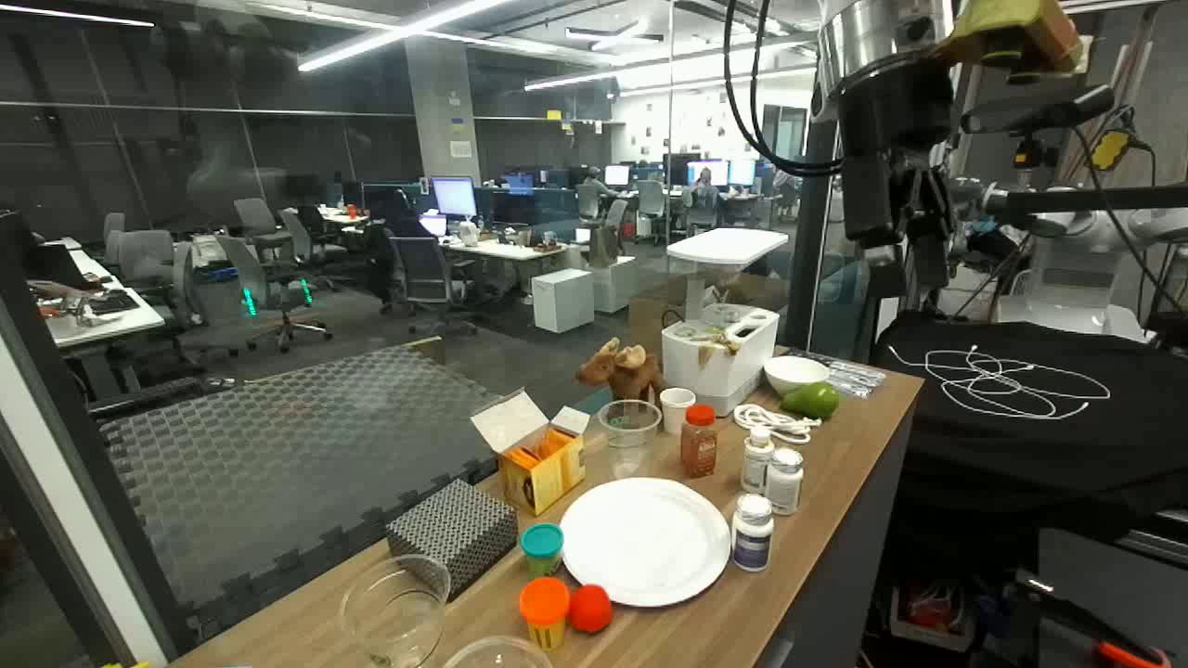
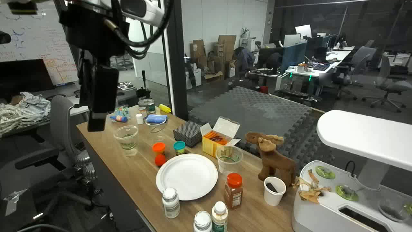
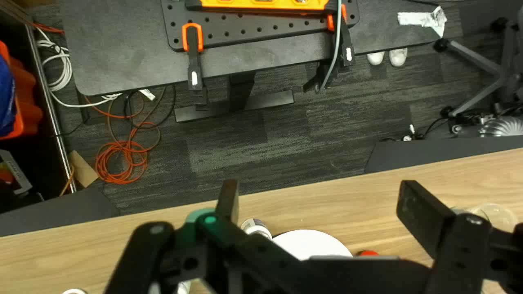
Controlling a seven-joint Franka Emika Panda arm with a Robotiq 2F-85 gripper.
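Observation:
High above the front edge of the wooden table, my gripper stands open, its fingers wide apart and nothing between them. In exterior view 1 the gripper (image 1: 899, 262) hangs at the upper right, well clear of everything on the table. A round white plate (image 1: 646, 542) lies empty at mid-table. Beside it are an orange-lidded tub (image 1: 545, 611), a red ball (image 1: 590, 608) and a teal-lidded tub (image 1: 542, 547). White bottles (image 2: 170, 202) and a red-capped spice jar (image 2: 233, 190) stand close to the plate. Part of the plate (image 3: 312, 243) shows below the fingers in the wrist view.
An open yellow box (image 1: 542, 466), a dark patterned block (image 1: 453, 534), clear cups (image 2: 126, 138), a brown moose toy (image 2: 275, 156) and a white planter (image 1: 721, 351) crowd the table. A green avocado (image 1: 810, 401) lies by a white bowl (image 1: 795, 374). Bare wood runs along the front edge.

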